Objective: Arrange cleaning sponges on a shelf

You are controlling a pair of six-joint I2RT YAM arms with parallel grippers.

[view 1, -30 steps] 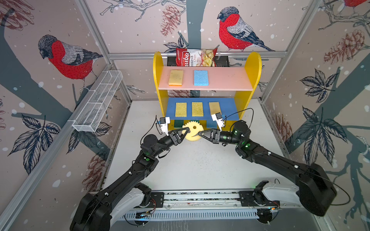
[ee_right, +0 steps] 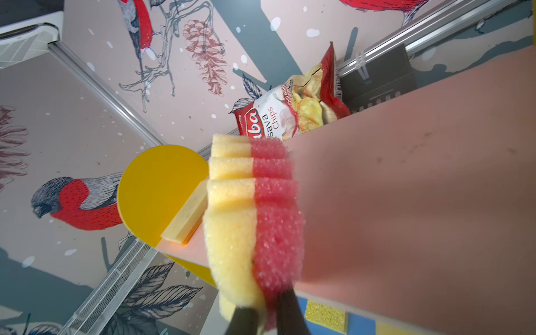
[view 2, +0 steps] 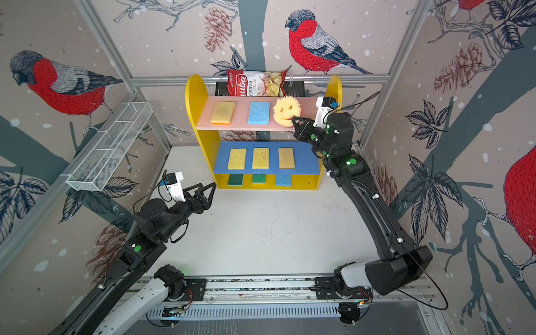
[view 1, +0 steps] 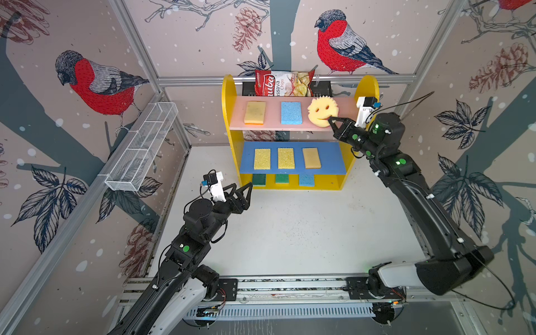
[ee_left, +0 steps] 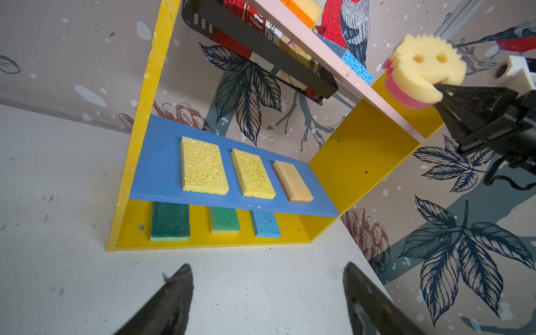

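A round smiley sponge [ee_right: 254,223], yellow on one face and pink on the other, is pinched by my right gripper [view 1: 330,121] at its lower right edge. In the left wrist view it hangs near the right end of the pink top shelf; whether it touches the shelf I cannot tell. On that shelf rest an orange-bottomed sponge [view 1: 255,112] and a blue sponge [view 1: 291,112]. Two yellow sponges [ee_left: 204,165] and a beige one [ee_left: 293,181] lie on the blue middle shelf [ee_left: 162,167]. My left gripper stands open and empty, left of the shelf unit.
The bottom level carries dark green [ee_left: 170,220], green [ee_left: 224,219] and blue [ee_left: 265,223] sponges. Yellow side panels [ee_left: 357,150] bound the unit. Behind it sits a chips bag [view 1: 283,83]. A wire basket [view 1: 142,146] hangs at left. The white table in front is clear.
My right arm has carried the smiley sponge up from between both grippers to the top shelf's right part. The left gripper, at the sponge earlier, has moved away left.
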